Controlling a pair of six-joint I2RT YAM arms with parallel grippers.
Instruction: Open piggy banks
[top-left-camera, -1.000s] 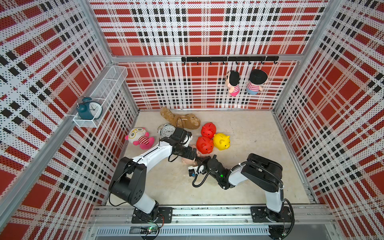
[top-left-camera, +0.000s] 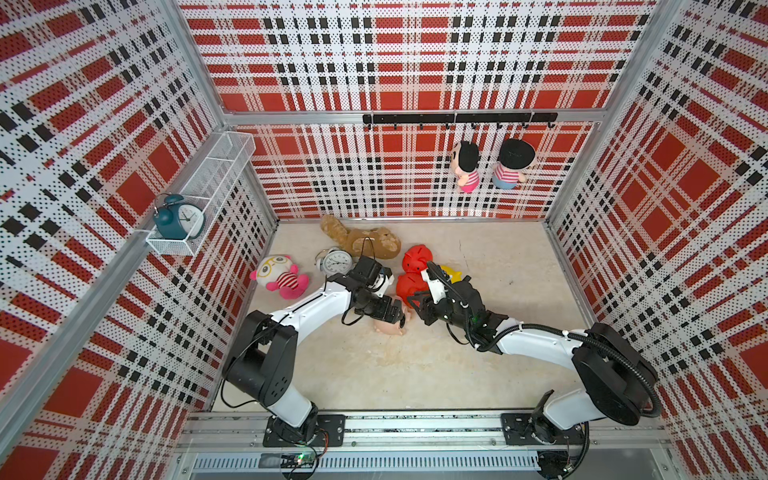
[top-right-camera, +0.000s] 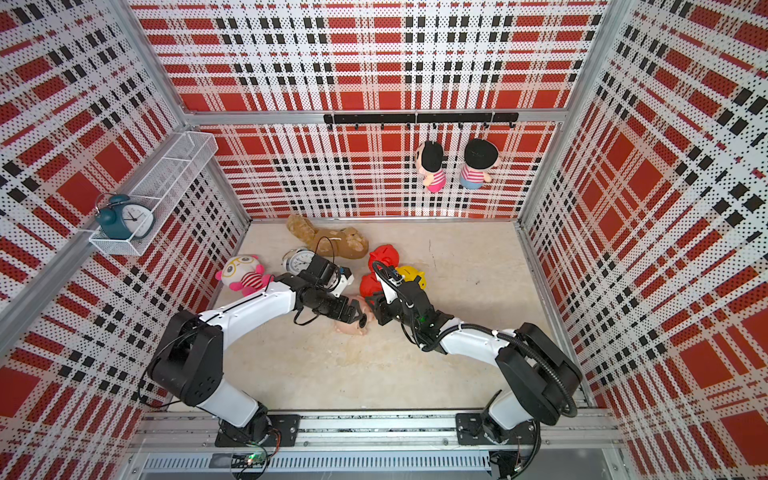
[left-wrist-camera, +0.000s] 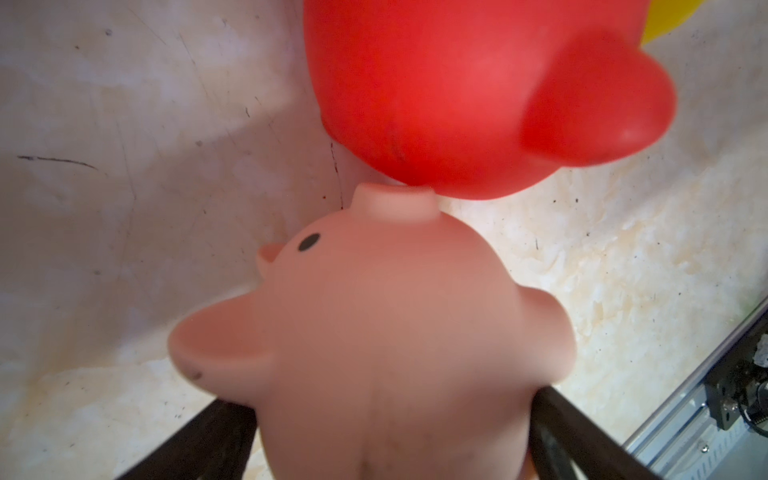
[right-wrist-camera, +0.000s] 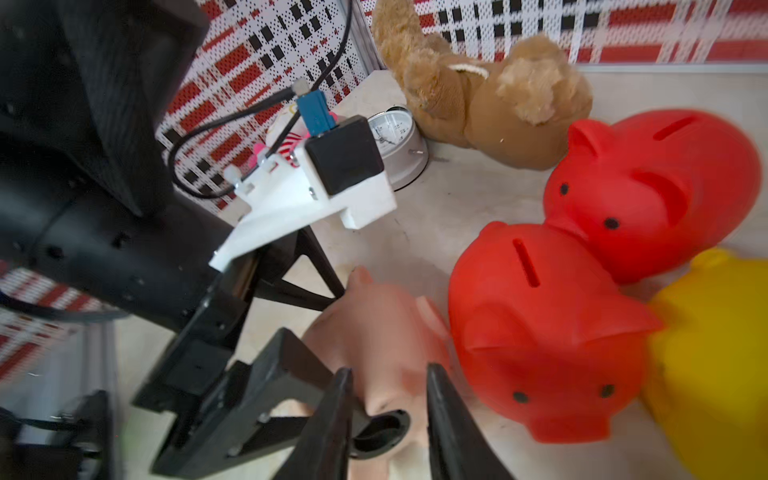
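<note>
A pink piggy bank (left-wrist-camera: 388, 320) lies beneath my left gripper (top-left-camera: 392, 312), whose fingers straddle its body in the left wrist view, open by the look of it. Its snout faces a red piggy bank (right-wrist-camera: 528, 336). A dark round opening or piece (right-wrist-camera: 380, 432) shows at its near end in the right wrist view, partly behind the left finger. My right gripper is open at that end, fingertips blurred, with nothing clearly held. A second red piggy bank (right-wrist-camera: 656, 192) and a yellow one (right-wrist-camera: 712, 368) sit beside the first red one.
A brown plush (top-left-camera: 376, 244), a silver clock (top-left-camera: 336, 262) and a pink plush (top-left-camera: 276, 280) lie at the back and left. A wire basket (top-left-camera: 228, 152) with a teal clock hangs on the left wall. The table's right part is clear.
The right arm has swung up and rightward, rotating its gripper towards the pink bank's end. The left arm and pink bank have shifted slightly rightward.
</note>
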